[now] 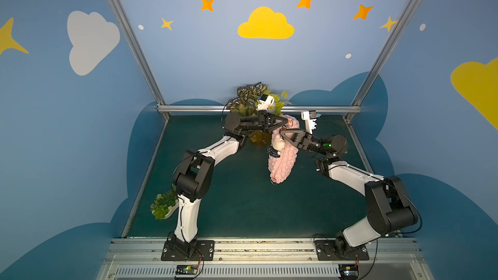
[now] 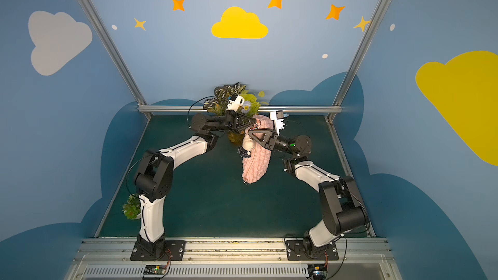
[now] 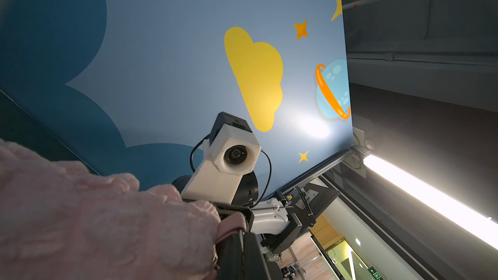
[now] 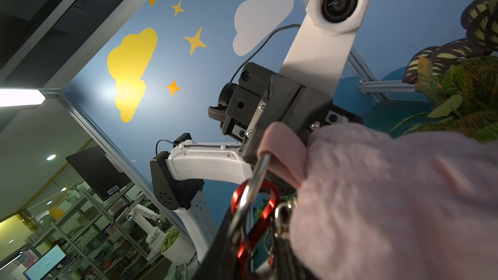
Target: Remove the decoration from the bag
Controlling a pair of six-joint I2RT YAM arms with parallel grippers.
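A pink fluffy bag (image 1: 282,168) hangs upright in the air by its strap end at my left gripper, the decoration's pale round plush part (image 1: 278,143) and dark part (image 1: 274,152) on its left side. In the right wrist view, a pink strap loop (image 4: 283,150) carries a silver metal ring (image 4: 254,184), with a red carabiner (image 4: 269,208) hanging close by. My left gripper (image 1: 285,121) is shut at the bag's far end beside the strap loop; whether it pinches the thin ring is unclear. My right gripper (image 1: 282,132) stands partly open just nearer, its dark fingers (image 4: 222,246) spread around the carabiner.
Leafy plants (image 1: 248,98) stand at the back behind my left gripper. A small potted plant (image 1: 165,204) sits at the front left. Both arms crowd close over the bag; the front right of the table is clear.
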